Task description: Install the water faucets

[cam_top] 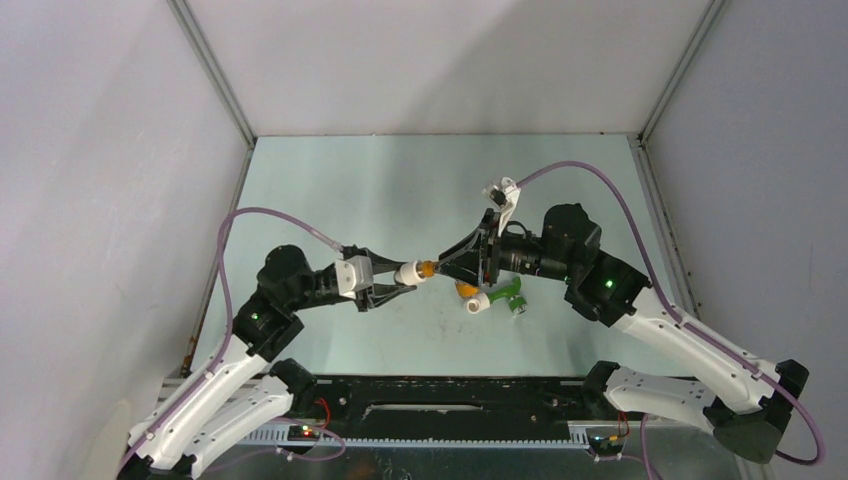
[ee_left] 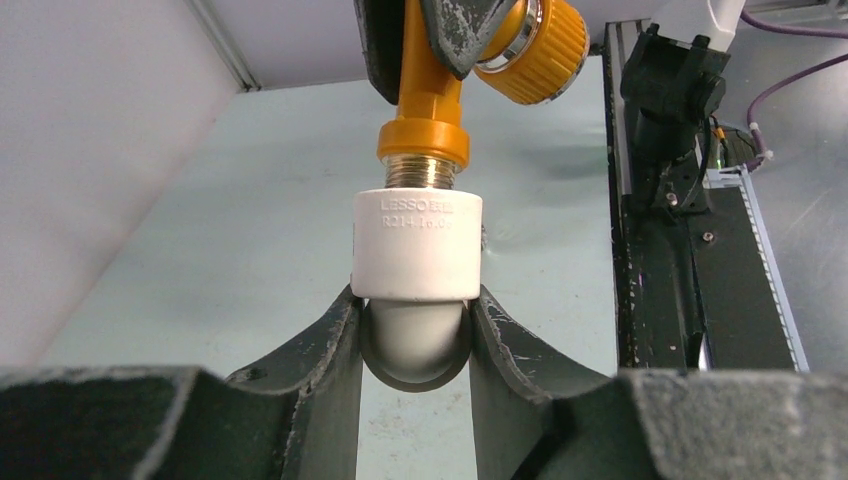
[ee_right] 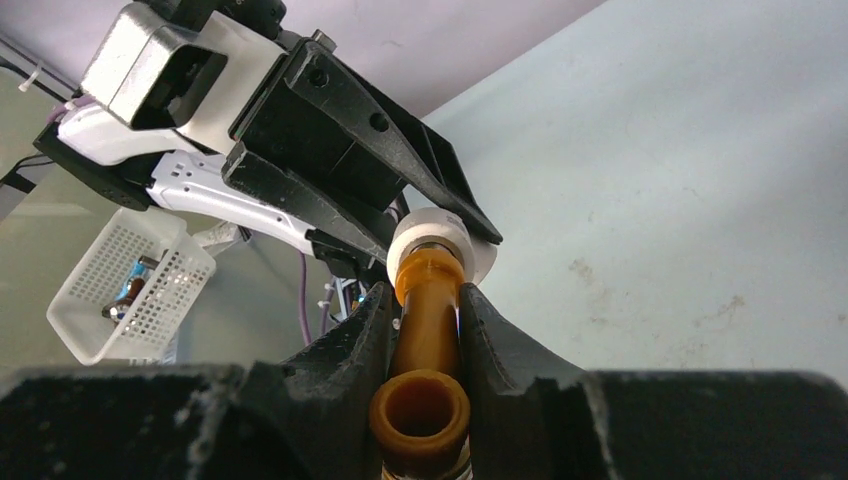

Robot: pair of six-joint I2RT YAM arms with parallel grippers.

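My left gripper has its fingers around a white socket fitting, which is lined up on the threaded end of an orange faucet. My right gripper is shut on that orange faucet. In the top view the two grippers face each other end to end at the middle, with the white fitting and the orange piece between them. Some thread shows between white fitting and orange collar.
In front of the right gripper lies a green fitting with a white end. A white basket appears beyond the table. The back of the table is clear.
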